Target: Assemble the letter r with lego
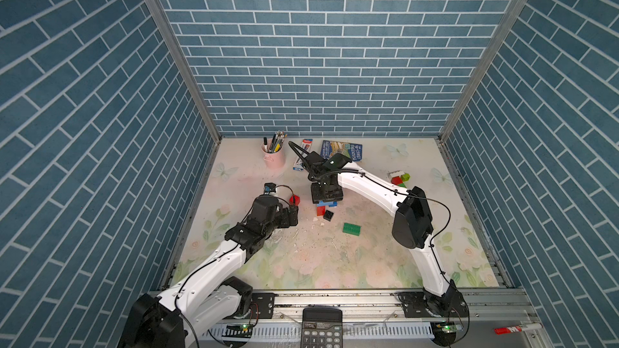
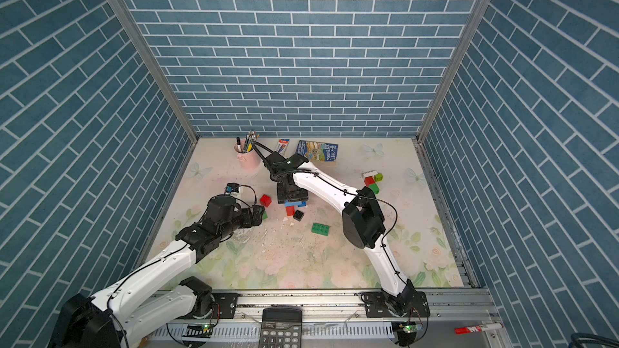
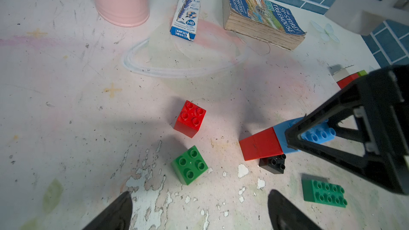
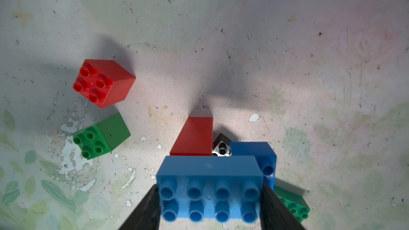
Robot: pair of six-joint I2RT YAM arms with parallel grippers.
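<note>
My right gripper is shut on a long blue brick (image 4: 208, 166), its fingers at the brick's two ends. In the left wrist view, red bricks (image 3: 260, 144) line up against the blue piece (image 3: 282, 134); whether every joint is pressed tight cannot be told. Another blue brick (image 4: 253, 147) shows just beyond the held one, to the right. A small black brick (image 3: 273, 163) is close beside the red ones. My left gripper stands open and empty, with a green brick (image 3: 189, 165) and a red brick (image 3: 190, 118) on the table in front of it.
A flat green brick (image 1: 351, 228) lies right of the black one. Several coloured pieces (image 2: 372, 181) sit at the far right. Along the back stand a pink cup (image 1: 274, 158), a pencil box (image 3: 187, 7) and a book (image 3: 264, 15). The front of the table is clear.
</note>
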